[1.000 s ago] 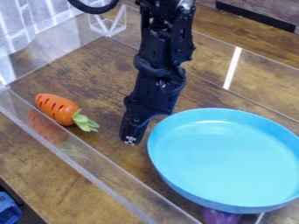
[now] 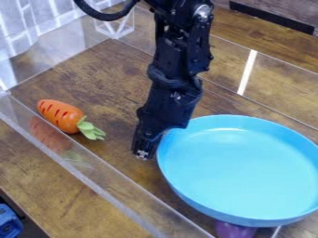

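Observation:
My black gripper [image 2: 147,149] reaches down from the top of the view, its tip low at the left rim of a light blue bowl [image 2: 236,167]. It looks shut, with nothing visible between its fingers, though the tip is dark and small. An orange toy carrot [image 2: 62,114] with green leaves lies on the wooden surface [image 2: 112,84] to the left of the gripper.
A purple object [image 2: 236,229] shows partly under the bowl's lower edge. Clear plastic walls run along the left and lower left. The wood behind the carrot and at the upper right is clear.
My gripper has shifted slightly to the right, closer against the bowl's rim. The carrot and bowl look unmoved.

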